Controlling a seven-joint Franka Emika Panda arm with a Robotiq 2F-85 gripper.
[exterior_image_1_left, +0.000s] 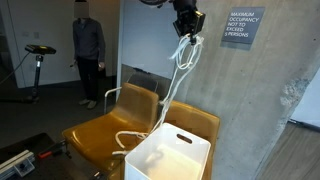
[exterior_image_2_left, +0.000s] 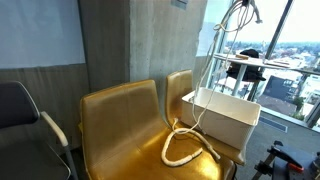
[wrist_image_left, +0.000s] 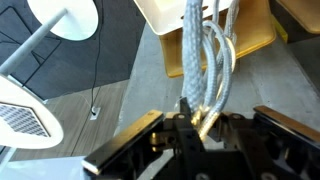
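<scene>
A pale rope hangs in loops from my gripper, which is shut on it high above the chairs. In the wrist view the rope strands run up from between the dark fingers of the gripper. Its lower end trails down and lies curled on the tan chair seat. The white bin stands on the seat of the right-hand tan chair, open at the top. One strand passes close by the bin's near side in exterior view 2; whether it touches the rim I cannot tell.
Two tan chairs stand side by side, with a dark chair further left in exterior view 2. A concrete wall rises behind. A person in dark clothes stands at the back left.
</scene>
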